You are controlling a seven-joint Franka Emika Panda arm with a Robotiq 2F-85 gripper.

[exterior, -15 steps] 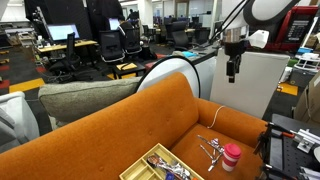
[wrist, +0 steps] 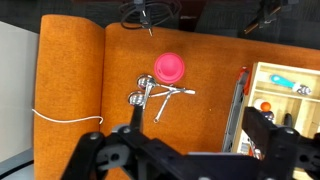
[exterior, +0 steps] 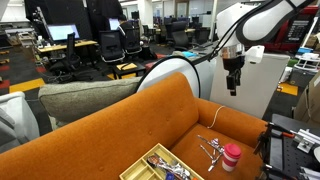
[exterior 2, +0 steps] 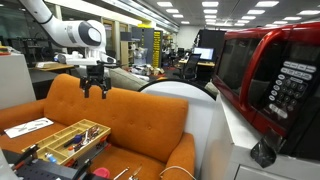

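My gripper [exterior 2: 95, 94] hangs high above the orange sofa seat [exterior: 237, 122], its fingers spread apart with nothing between them. Looking down in the wrist view, both dark fingers [wrist: 137, 116] reach in from the bottom edge, widely separated. Beyond them on the seat lie metal measuring spoons or tongs-like utensils [wrist: 160, 97]; their exact kind is unclear. A red-lidded tub [wrist: 169, 68] stands close by. To the right sits a wooden tray [wrist: 258, 78] holding small tools, including a light-blue-handled one [wrist: 283, 81].
The sofa armrest rises along one side. A white cord [wrist: 65, 118] runs over the sofa's armrest on the left. A dark red microwave [exterior 2: 290, 75] stands on a white cabinet [exterior 2: 225, 135]. Bare seat surrounds the utensils.
My arm has turned and come slightly lower, with the gripper still high over the seat. The tub, utensils and tray have not moved.
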